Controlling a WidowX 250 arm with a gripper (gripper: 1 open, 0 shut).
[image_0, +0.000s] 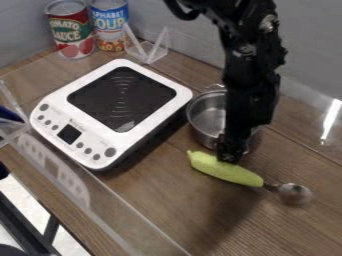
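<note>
My black gripper (234, 145) hangs low over a yellow-green spoon handle (225, 170), its tip just behind the handle and in front of a steel pot (206, 112). The spoon's metal bowl (294, 193) lies to the right on the wooden counter. The gripper's fingers are dark and overlap the pot, so their spread is hard to make out.
A white induction cooker (114, 108) fills the left middle. A tomato sauce can (71, 29) and an alphabet soup can (108, 22) stand at the back left by the wall. The counter (201, 225) in front is clear.
</note>
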